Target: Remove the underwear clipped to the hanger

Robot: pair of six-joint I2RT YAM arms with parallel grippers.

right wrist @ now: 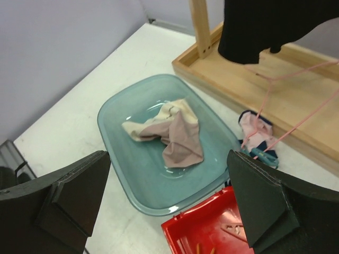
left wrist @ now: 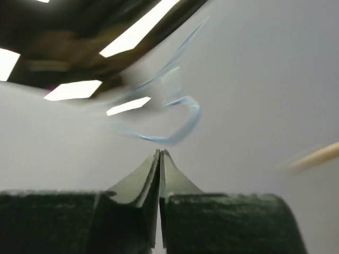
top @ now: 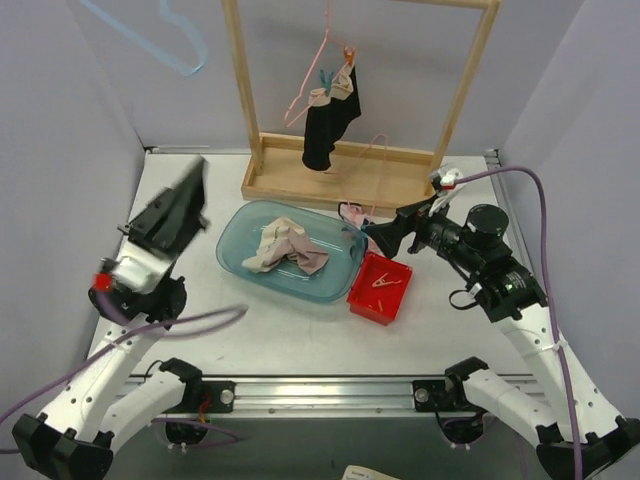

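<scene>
Black underwear (top: 331,118) with a beige waistband hangs from the pink hanger (top: 305,85), held by a blue clip (top: 327,80) and an orange clip (top: 348,54). My left gripper is shut; its fingertips meet and nothing shows between them. Ahead of those tips, a blurred light-blue hanger (left wrist: 183,121) is seen apart from them; in the top view this blue hanger (top: 175,40) is at the upper left. Over the bin's right side my right gripper stands open and empty, below and right of the underwear.
A teal bin (top: 232,245) holds beige and mauve cloth (top: 287,247). Right of it sits a red box (top: 372,310) with clips inside. Behind stands the wooden rack (top: 290,190); a second pink hanger with a pink item (right wrist: 254,129) lies at its front edge.
</scene>
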